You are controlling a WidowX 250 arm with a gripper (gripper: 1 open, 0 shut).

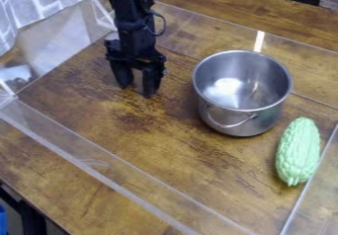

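Observation:
My black gripper (136, 76) reaches down from the top of the view and hangs low over the wooden surface, left of the pot. Its fingers are open, and nothing is between them. A steel pot (240, 89) with wire handles stands to the right. A pale green corn-like object (297, 150) lies at the lower right.
The wooden tray floor (106, 150) is bare in the front and left. Clear plastic walls edge the work area on the left, front and right.

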